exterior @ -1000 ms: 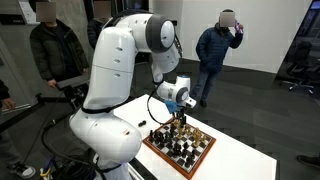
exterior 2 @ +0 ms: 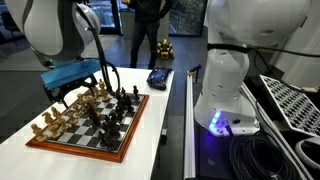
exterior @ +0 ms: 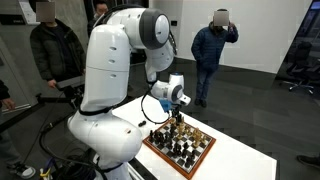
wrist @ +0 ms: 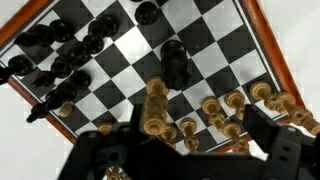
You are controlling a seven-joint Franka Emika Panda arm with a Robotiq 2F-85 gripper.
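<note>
My gripper stands open above a chessboard (exterior: 208,148), its dark fingers wide apart at the lower left and right of the wrist view. Between them, left of centre, a tall light piece (wrist: 155,108) rises toward the camera, with no finger seen touching it. Just above it in that view is a dark piece (wrist: 175,65). In the second exterior view the gripper hangs low over the light pieces (exterior 2: 68,118) at the board's far-left side; its fingertips are hard to make out there.
Dark pieces (exterior 2: 115,122) crowd the other side of the board, with several bare squares between the two groups. White tabletop (exterior: 240,155) is clear to the board's right. A dark device (exterior 2: 158,77) lies behind the board. People stand beyond the table.
The gripper and wrist have shifted slightly left in the first exterior view, staying over the board. No change among the pieces can be made out.
</note>
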